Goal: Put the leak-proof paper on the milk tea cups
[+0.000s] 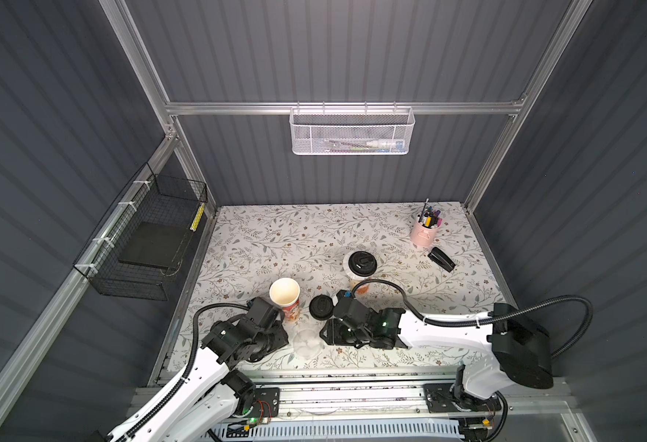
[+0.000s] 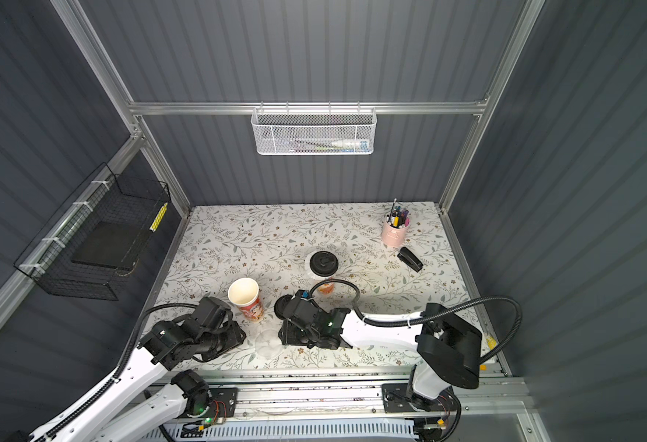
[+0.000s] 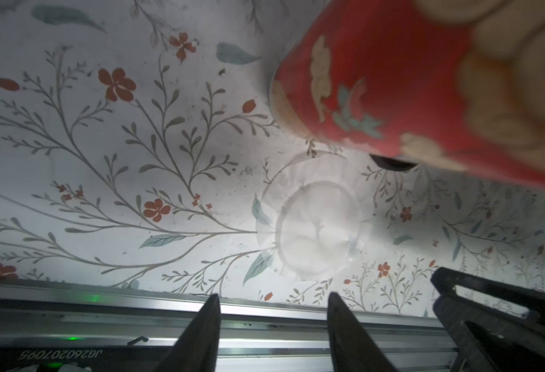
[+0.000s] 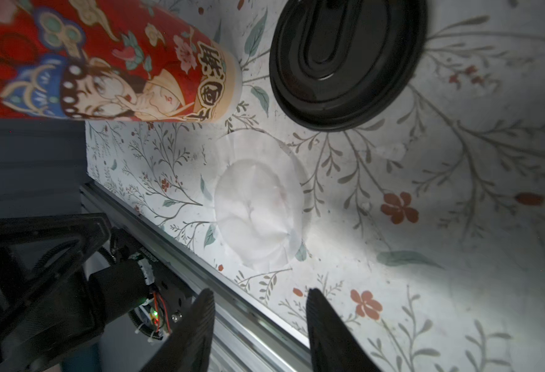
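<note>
A round, translucent white leak proof paper (image 3: 319,226) lies flat near the table's front edge. My left gripper is part open at its left, with nothing between the fingers. To the paper's right, my right gripper is also part open and empty. Just behind the paper stands an open red paper cup (image 1: 285,293), upright and without a lid. A black lid (image 4: 346,59) rests on the table beside it. Farther back is a second milk tea cup (image 1: 355,274) wearing a black lid (image 1: 362,263), its lower part partly behind my right arm's cable.
A pink pen holder (image 1: 422,234) and a black stapler (image 1: 441,258) stand at the back right. A wire basket (image 1: 154,243) hangs on the left wall, and a white mesh basket (image 1: 352,132) on the back wall. The back left of the table is clear.
</note>
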